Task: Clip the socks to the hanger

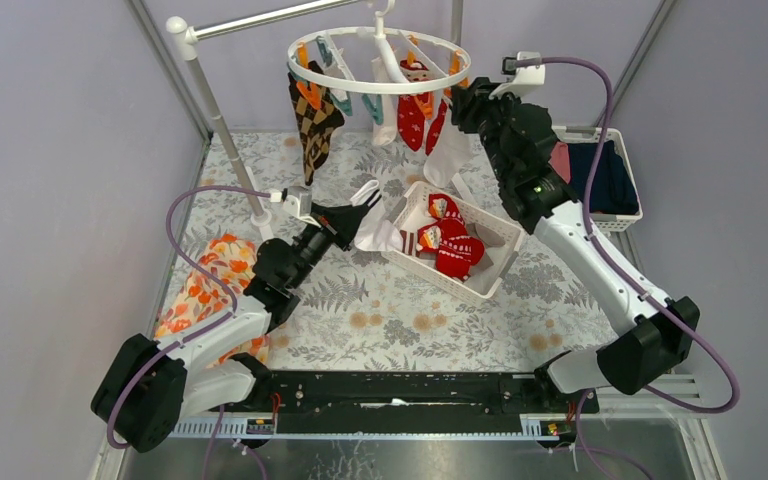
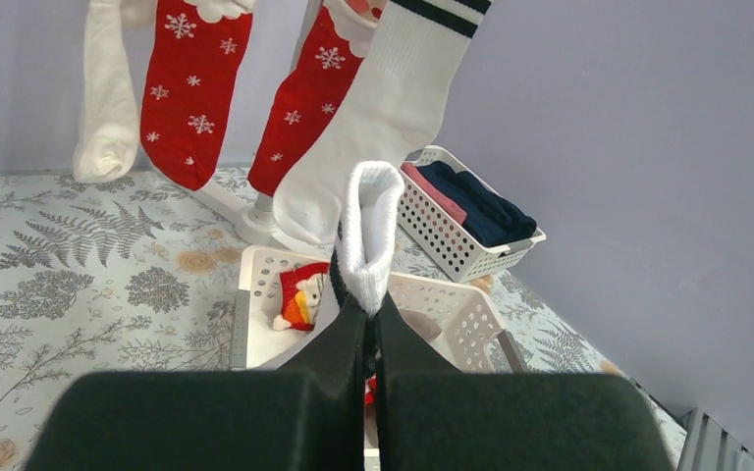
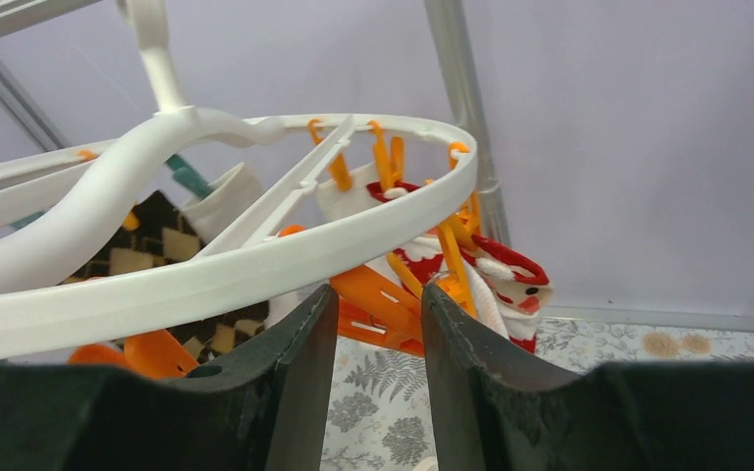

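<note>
The white round hanger (image 1: 295,62) hangs at the top, with orange and teal clips and several socks on it. At its right rim, my right gripper is shut on an orange clip (image 3: 378,297) just below the ring. My left gripper is shut on a white sock (image 2: 367,221), whose folded cuff stands above the fingertips. In the top view this sock hangs down beside the basket's left edge. Hanging socks include a brown argyle one (image 1: 316,118), a red snowflake one (image 2: 196,93) and a white one with dark stripes (image 2: 373,118).
Below the hanger, a white basket (image 1: 487,291) holds red socks (image 1: 453,250). A second basket (image 1: 615,222) with folded dark cloth stands at the back right. Orange floral cloth (image 1: 225,270) lies at left. The front table is clear.
</note>
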